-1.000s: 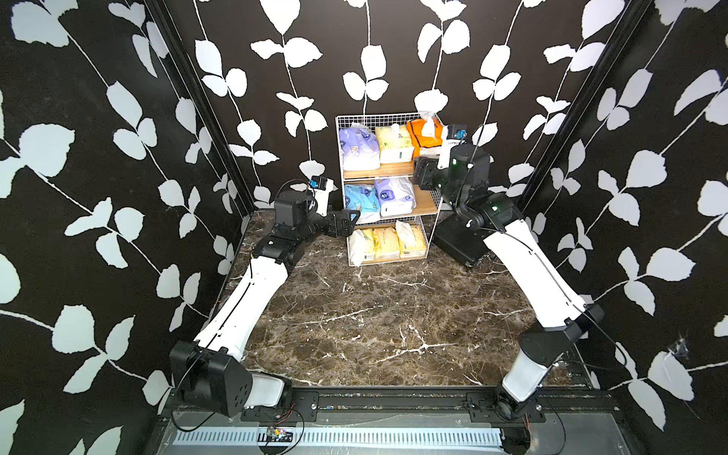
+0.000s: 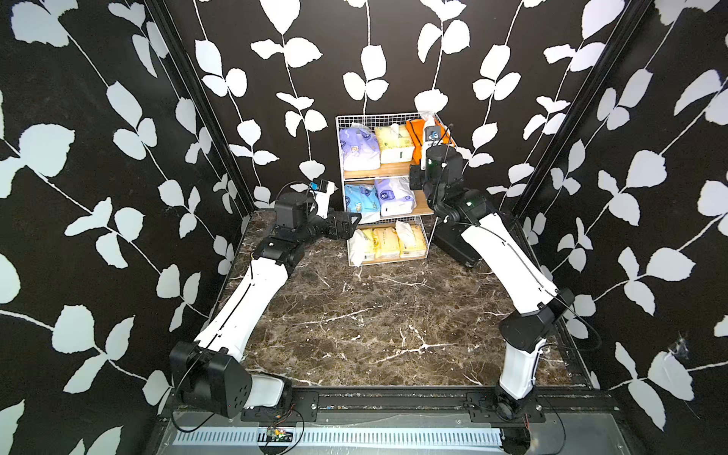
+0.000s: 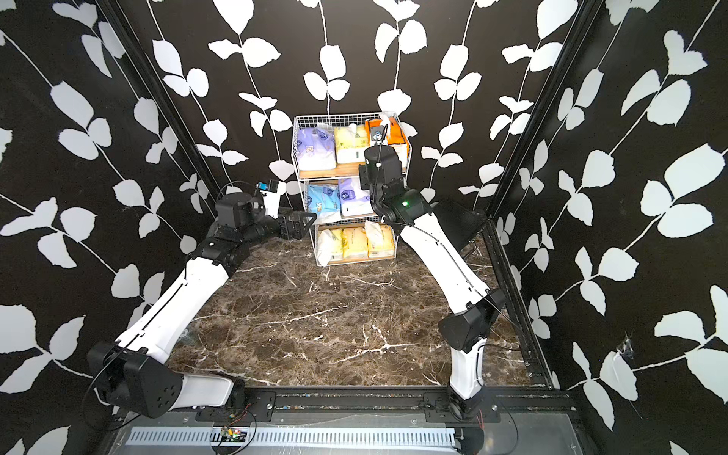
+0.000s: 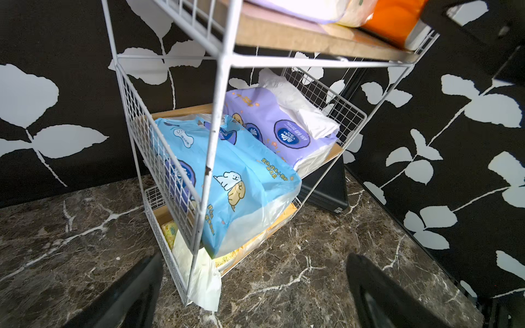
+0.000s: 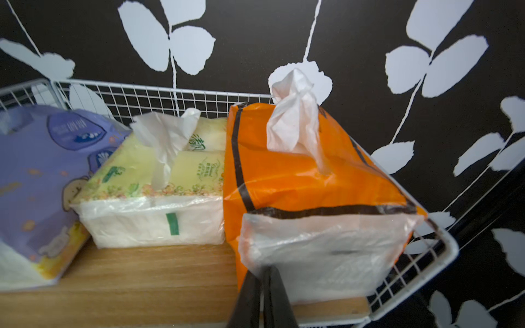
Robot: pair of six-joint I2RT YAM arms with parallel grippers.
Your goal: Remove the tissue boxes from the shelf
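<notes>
On the top tier of the white wire shelf stand a purple pack [image 5: 49, 180], a yellow pack [image 5: 158, 202] and an orange pack [image 5: 322, 180] of tissues. My right gripper is shut, its fingertips in front of the orange pack's lower left front; whether they touch it I cannot tell. The middle tier holds a blue pack [image 4: 246, 180], jutting past the front edge, and a purple pack [image 4: 284, 125]. Left of that tier, my left gripper is open and empty. Several yellow packs [image 2: 386, 242] fill the bottom tier.
The shelf's wire frame [image 4: 216, 109] and posts stand close to my left gripper. A black object [image 2: 458, 242] rests on the table right of the shelf. The marble table [image 2: 364, 326] in front is clear.
My right arm has swung left, bringing its gripper across the orange pack's front in the top left view. The left arm and the packs have stayed put.
</notes>
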